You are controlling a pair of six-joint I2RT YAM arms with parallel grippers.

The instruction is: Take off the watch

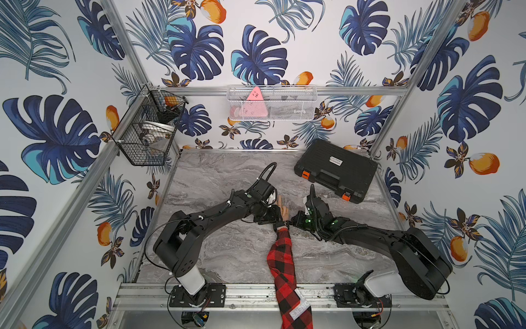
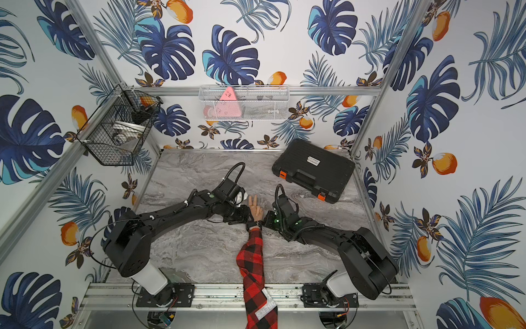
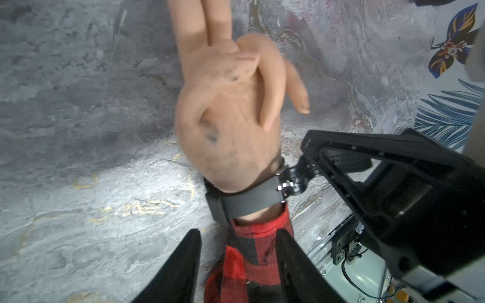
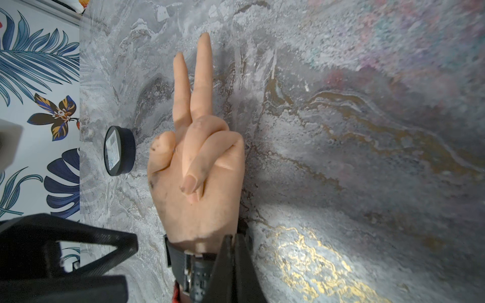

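Observation:
A black watch (image 3: 250,199) circles the wrist of a mannequin hand (image 3: 232,126) in a red plaid sleeve (image 1: 282,246), lying palm up; its buckle and strap end show on top. In the left wrist view my left gripper stands open over the sleeve, just short of the band, nothing between its fingers. My right gripper is shut at the strap in the right wrist view; whether it pinches any of the strap is hidden. The other arm's dark body fills the right of the left wrist view.
A black case (image 1: 334,170) lies at the back right. A small dark round object (image 4: 119,150) lies beside the hand. Wire baskets hang on the left (image 1: 145,131) and back (image 1: 290,104) walls. The table's back left is clear.

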